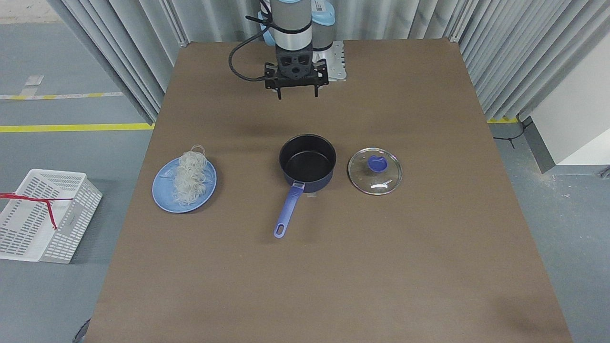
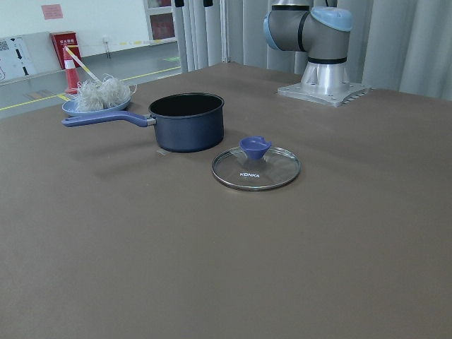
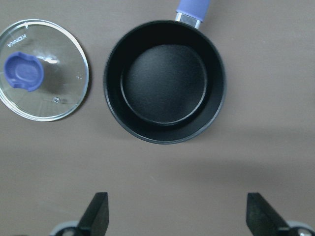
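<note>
My gripper point(image 1: 298, 95) hangs at the back of the table, fingers apart and empty; in the wrist view its two fingertips point(image 3: 177, 201) frame bare table. In front of it a dark saucepan point(image 1: 307, 160) stands empty, its purple handle point(image 1: 289, 208) toward the front camera. A glass lid point(image 1: 374, 177) with a purple knob point(image 3: 23, 72) lies flat to the right of the pan in the front view. On the left, a blue plate point(image 1: 164, 188) holds a tangle of white noodle-like strands point(image 2: 102, 93).
The brown table point(image 1: 400, 268) is clear across its front and right. Off the table, a white basket point(image 1: 74, 228) stands on the floor at left, and a white block point(image 1: 572, 114) stands at right. The robot's base point(image 2: 325, 88) is at the back.
</note>
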